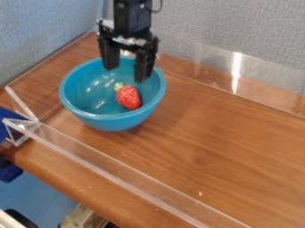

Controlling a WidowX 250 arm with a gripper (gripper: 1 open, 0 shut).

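A turquoise bowl [89, 93] sits on the wooden surface at the upper left, with a red strawberry [127, 96] lying inside it. The black gripper [127, 71] hangs from the top over the bowl's far part, its two fingers spread apart just above the strawberry, nothing between them.
Clear plastic walls edge the wooden tray [215, 160], with a blue clamp at the left and a textured grey wall behind. The right and front of the wood are clear.
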